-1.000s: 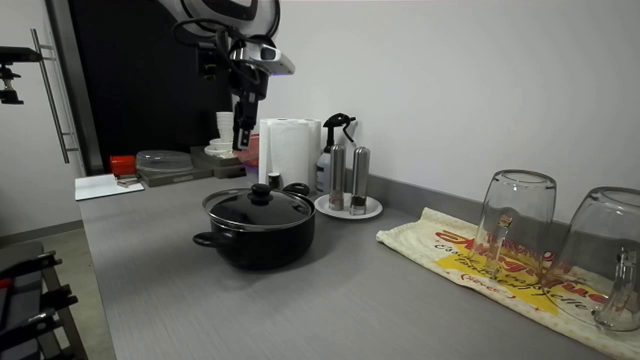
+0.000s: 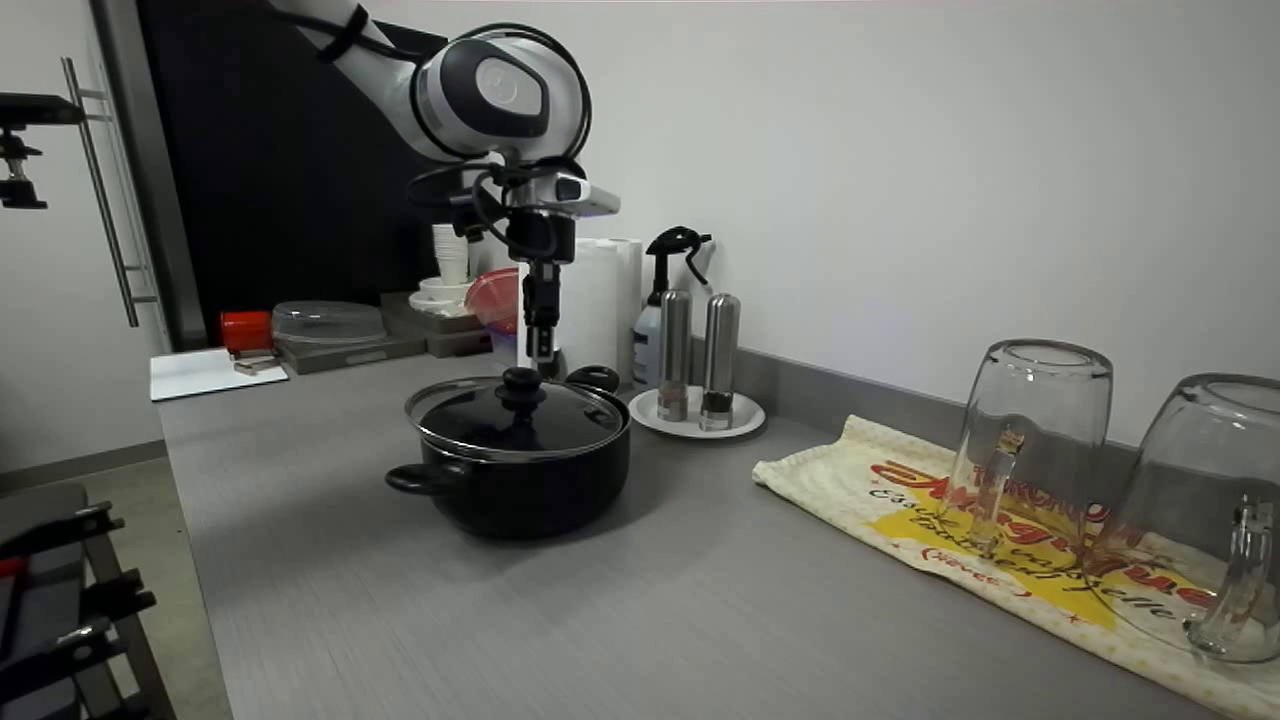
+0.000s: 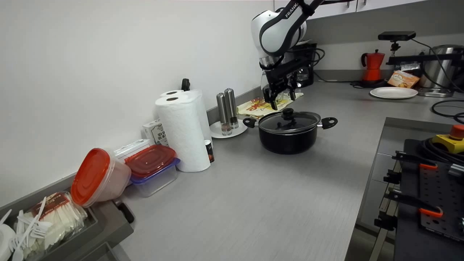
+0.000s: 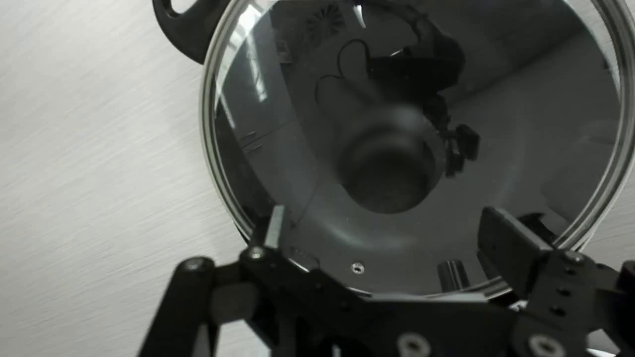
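A black pot [image 2: 528,498] with two side handles stands on the grey counter. Its glass lid [image 3: 287,123] lies on top, with a round black knob [image 2: 521,386] at the centre. Above the lid hangs my gripper [image 3: 282,100], fingers pointing down and spread apart. In the wrist view the knob [image 4: 387,163] looks blurred and lies ahead of the gap between the two fingers; nothing is held. The gripper [image 2: 542,358] appears close over the knob in exterior view 1, though the exact clearance is hard to judge.
Behind the pot, a white plate [image 2: 746,415] carries two steel mills [image 2: 720,360], near paper towel rolls [image 3: 185,135]. Upturned glass mugs [image 2: 1034,444] stand on a printed cloth [image 2: 864,480]. Counter space in front of the pot is clear.
My arm has come down and slightly to the right in exterior view 1, bringing the gripper from well above to just over the lid. The pot and lid have not moved.
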